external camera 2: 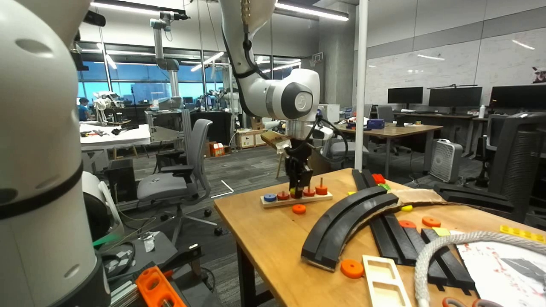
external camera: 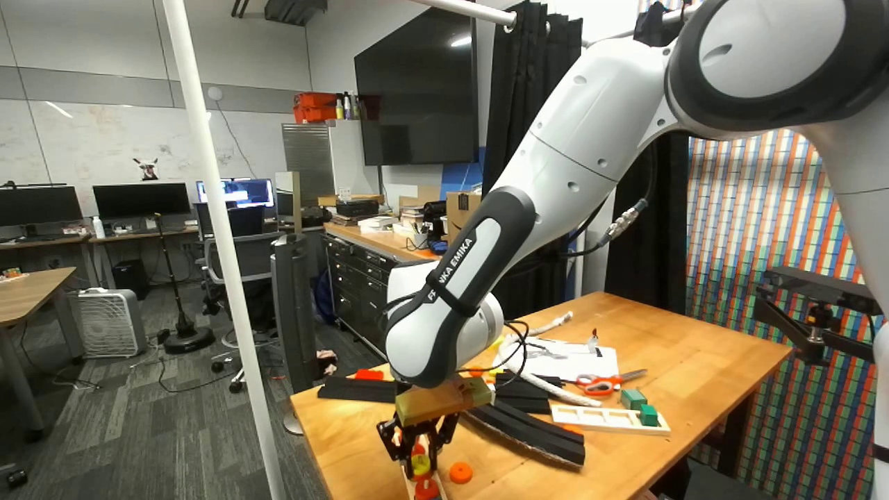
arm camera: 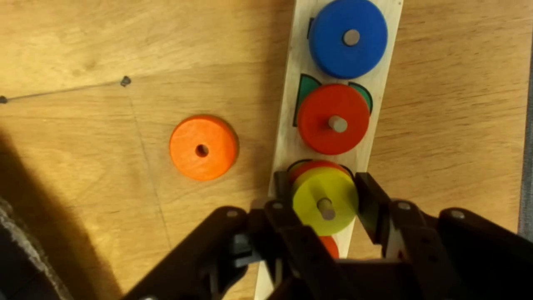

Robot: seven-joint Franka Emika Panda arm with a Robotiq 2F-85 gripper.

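Observation:
A yellow disc (arm camera: pixel 325 201) sits on a peg of the wooden peg board (arm camera: pixel 286 135), with a red edge showing beneath it. My gripper is shut on the yellow disc, one finger at each side. The peg's tip pokes up through the disc's hole. Beyond it on the board are a red disc (arm camera: pixel 333 119) and a blue disc (arm camera: pixel 348 39), each on its own peg. In exterior view 2 my fingers (external camera 2: pixel 303 180) reach down to the board, hiding most of the yellow disc; a red disc (external camera 2: pixel 321 189) sits at the board's right end.
A loose orange disc (arm camera: pixel 202 148) lies flat beside the board. Black curved track (external camera 2: pixel 348 225) crosses the table nearby. Farther off are scissors (external camera: pixel 598 384), a wooden tray (external camera: pixel 606 419) and a thick rope (external camera 2: pixel 460 240).

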